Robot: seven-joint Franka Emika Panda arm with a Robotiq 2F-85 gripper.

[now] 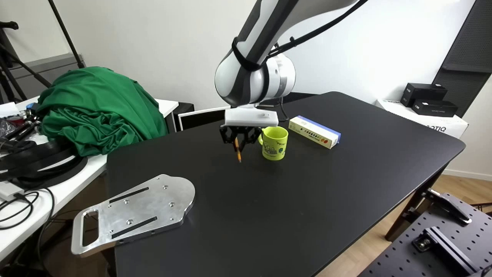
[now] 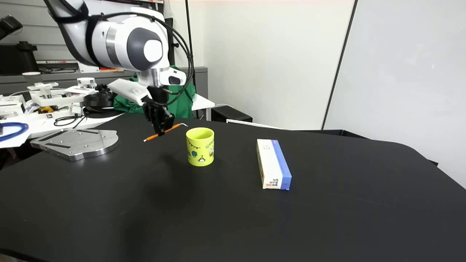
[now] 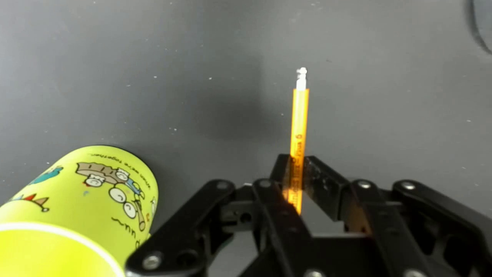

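A thin orange stick with a silvery metal tip [image 3: 300, 120] is pinched in my gripper, which is shut on it. In exterior view 2 the orange stick [image 2: 151, 137] slants across the fingers, its bent metal end toward the mug and its other end lower. Clear of the table, my gripper [image 1: 240, 135] holds it just left of the lime-green mug [image 1: 275, 144] in exterior view 1. Upright and printed with cartoons, the mug [image 3: 78, 184] shows its open rim at lower left in the wrist view. No contact shows between stick and mug.
Beyond the mug lies a long white and blue box [image 2: 273, 163]. A silver metal plate with a handle [image 1: 138, 210] sits at the table's left edge. Free room covers the front and right of the black table [image 1: 295, 221].
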